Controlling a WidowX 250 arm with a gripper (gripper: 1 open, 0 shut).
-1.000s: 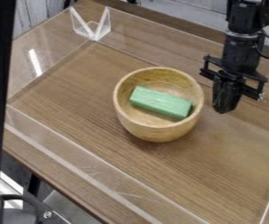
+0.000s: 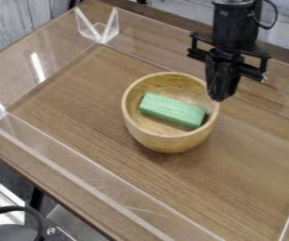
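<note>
A round tan bowl [image 2: 172,136] sits in the middle of the wooden table, with a green rectangular block [image 2: 173,110] lying inside it. My dark gripper [image 2: 217,89] hangs over the table just behind the bowl's right rim, shut, with nothing visible between its fingers.
A small clear V-shaped stand [image 2: 99,24] stands at the back left of the table [image 2: 72,169]. Dark cables lie at the lower left edge. The front part of the table is clear.
The arm has shifted left, toward the bowl's back right rim. The bowl and the green block look unmoved.
</note>
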